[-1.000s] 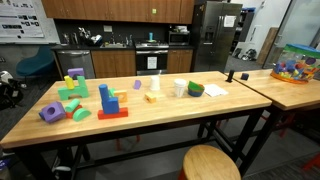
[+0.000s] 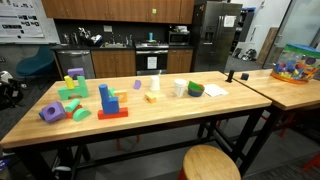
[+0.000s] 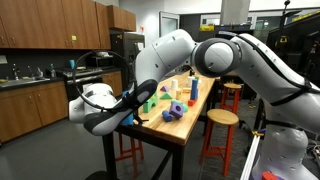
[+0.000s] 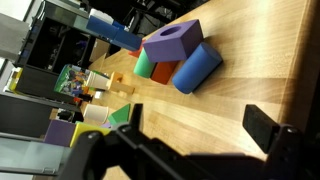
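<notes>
Through the wrist view, my gripper stands open over bare tabletop, with its two dark fingers well apart and nothing between them. Ahead of it lie a blue rounded block (image 4: pixel 198 68) and a purple block (image 4: pixel 172 42). A green block (image 4: pixel 146 66) shows just behind the purple one, and a tall blue piece (image 4: pixel 115 30) stands farther off. Exterior view 1 has the purple block (image 2: pixel 52 114) near the table's left end, close to a green piece (image 2: pixel 82 114); a blue column (image 2: pixel 104 97) and a red base (image 2: pixel 113 113) stand to their right.
Farther along the wooden table (image 2: pixel 155 117) are a white pitcher (image 2: pixel 155 82), a white cup (image 2: pixel 180 87) and a green bowl (image 2: pixel 195 89). A round stool (image 2: pixel 210 162) stands in front. The table's front middle is clear.
</notes>
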